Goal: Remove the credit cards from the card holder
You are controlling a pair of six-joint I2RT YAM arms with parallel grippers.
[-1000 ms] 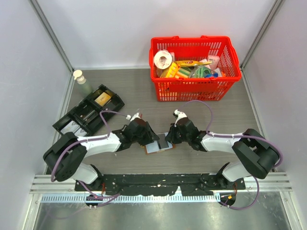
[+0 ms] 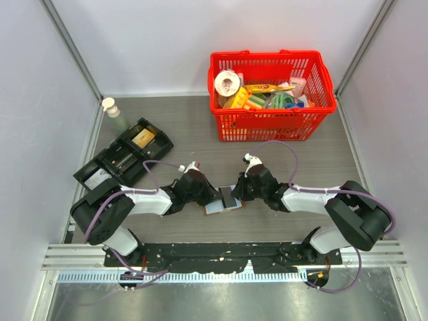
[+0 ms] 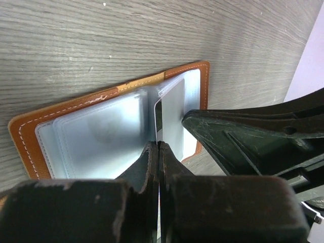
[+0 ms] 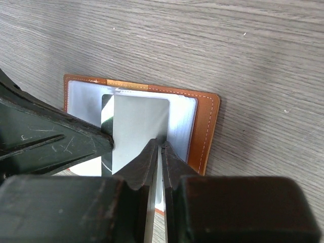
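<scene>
The open brown card holder point(image 3: 29, 147) lies on the table between both grippers, clear sleeves point(image 3: 96, 136) facing up. A grey and dark card point(image 4: 136, 121) sits in the right-hand sleeves. My left gripper is shut at the middle of the holder, by the card's edge; whether anything is between its tips is unclear. My right gripper is shut on the right-hand sleeve and card area, near the holder's right side.
A red basket point(image 2: 271, 124) full of items stands at the back. A black compartment tray point(image 2: 97, 160) and a pump bottle point(image 2: 115, 117) are at the left. The table in front of the basket is clear.
My left gripper has shifted slightly and its arm has settled a little lower and to the right. The right gripper has barely moved.
</scene>
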